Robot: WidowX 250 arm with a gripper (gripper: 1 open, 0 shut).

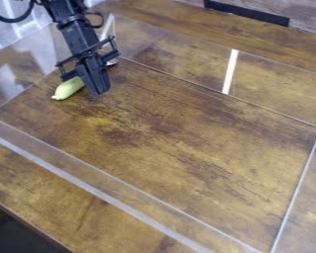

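Observation:
A pale green elongated object (67, 89) lies on the wooden surface at the upper left of the clear-walled enclosure. My gripper (98, 81) hangs just to the right of it, low and pointing down; it looks shut, with nothing visible between its fingers. A small whitish shape behind the arm is mostly hidden.
Clear walls (229, 72) surround the work area, with a white strip on the back one. The middle and right of the wooden floor (188, 148) are bare. A dark bar (247, 12) lies beyond the back wall.

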